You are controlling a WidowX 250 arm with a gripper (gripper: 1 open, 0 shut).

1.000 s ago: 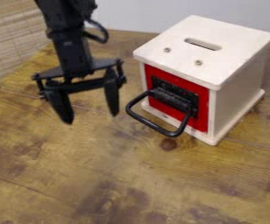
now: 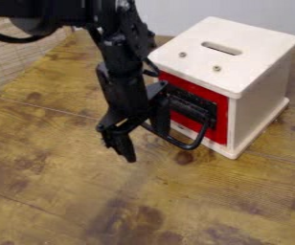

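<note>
A white box (image 2: 259, 67) with a red front and a slot on top stands at the right of the camera view. A black U-shaped handle (image 2: 196, 139) sticks out from its front. My black gripper (image 2: 139, 131) is just left of the handle, partly in front of it, with its fingers pointing down and apart. I cannot tell whether it touches the handle.
The wooden table (image 2: 60, 191) is clear in the front and left. A woven mat (image 2: 10, 57) lies at the back left.
My gripper has moved right and somewhat down toward the box's handle, turning as it went. The box has not visibly moved.
</note>
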